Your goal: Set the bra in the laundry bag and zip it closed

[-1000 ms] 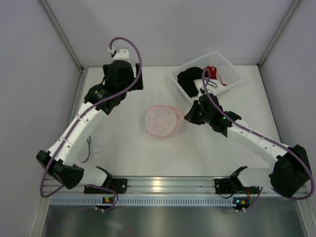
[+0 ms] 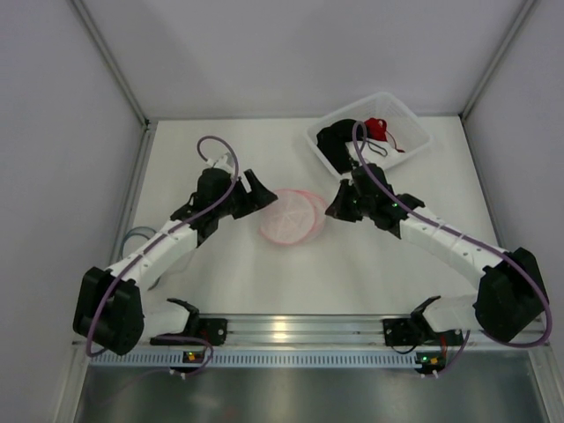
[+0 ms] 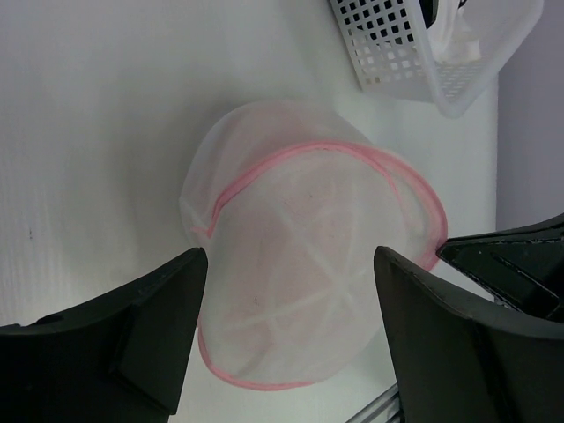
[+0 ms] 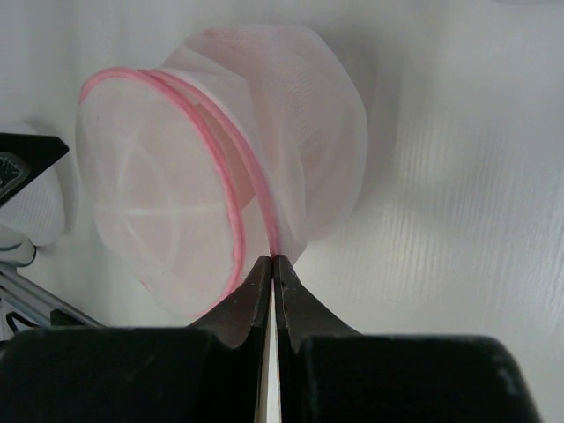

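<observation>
The white mesh laundry bag [image 2: 289,218] with pink trim lies on the table between my arms, its mouth partly raised at the right. My right gripper is shut on the bag's pink edge at that side. Over the bag's left side, my left gripper [image 2: 267,202] stands part open; in the left wrist view the mesh [image 3: 291,264] shows between its fingers, with nothing gripped. A black garment [image 2: 336,143] and a red garment with thin straps [image 2: 376,129] lie in the basket; which is the bra is unclear.
The white basket [image 2: 411,124] stands at the back right, close behind my right arm. A round white mesh item with a grey-green edge [image 2: 139,233] lies partly under my left arm. The table's front middle is clear.
From high at the back left, my left gripper has come down and forward to the bag's left side, its fingers drawing closer together. The right gripper has shifted slightly left with the bag's edge.
</observation>
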